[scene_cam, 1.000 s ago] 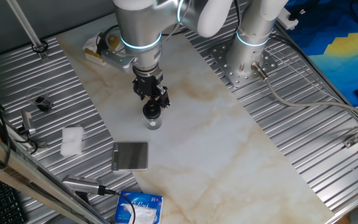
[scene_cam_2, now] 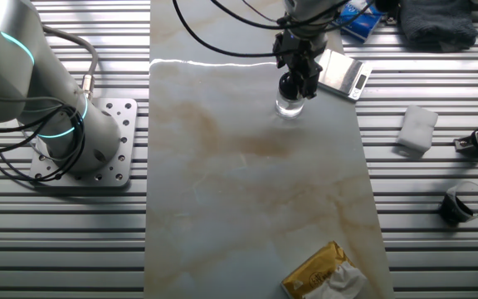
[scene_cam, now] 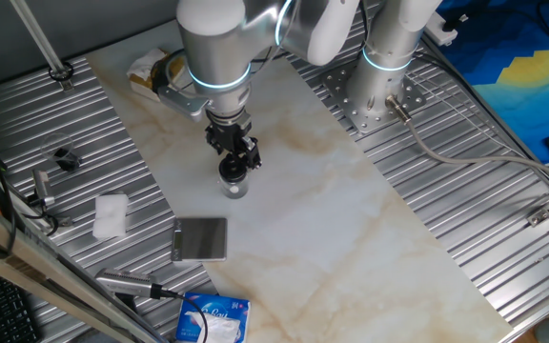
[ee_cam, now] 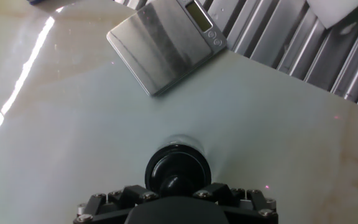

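Note:
A small clear jar [scene_cam: 234, 190] with a black top [ee_cam: 178, 160] stands upright on the marbled board. My gripper [scene_cam: 237, 158] points down right at the black top, its black fingers [ee_cam: 140, 195] showing on either side of the top's near part in the wrist view. Their tips are partly hidden, so whether they clamp the top cannot be made out. In exterior view 2 the clear lower part of the jar [scene_cam_2: 289, 107] shows beneath the gripper [scene_cam_2: 300, 76].
A silver scale [ee_cam: 160, 46] with a small display lies close to the jar, at the board's edge. Farther off are a tissue pack [scene_cam_2: 320, 274], a blue box [scene_cam: 215, 310], a white block [scene_cam_2: 418, 128] and a clear cup [scene_cam_2: 467, 203]. The board's middle is free.
The wrist link above my gripper has turned slightly, its side bracket shifting a little downward in exterior view 1. Jar and scale stay where they were.

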